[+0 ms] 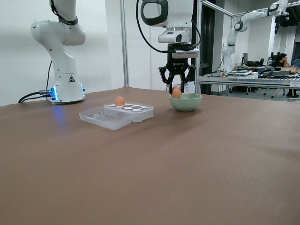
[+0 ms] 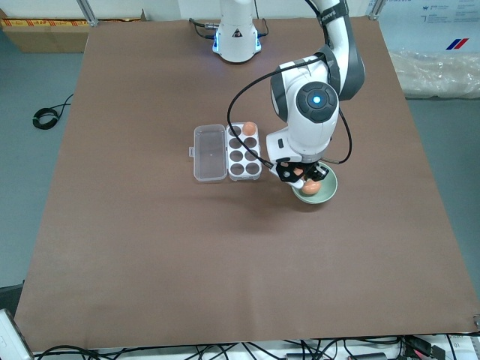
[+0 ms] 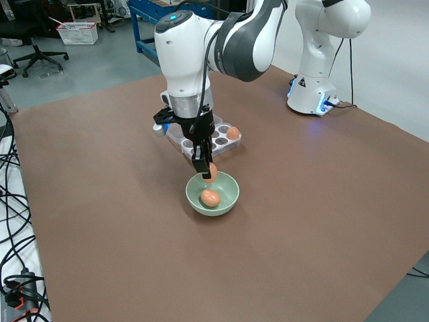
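Note:
My gripper (image 1: 176,80) hangs over the green bowl (image 3: 224,204), its fingers reaching down to the rim. An egg (image 3: 210,198) lies in the bowl. A second egg (image 3: 213,172) is at my fingertips above it; whether the fingers grip it is unclear. The clear egg carton (image 2: 211,152), lid open, stands beside the bowl and holds one egg (image 2: 249,129) in a corner cup; its other cups look empty. In the camera left view the wrist hides part of the bowl.
My white arm base (image 2: 236,41) stands at the back of the brown table (image 2: 187,255), cables attached. The front and middle of the table are clear.

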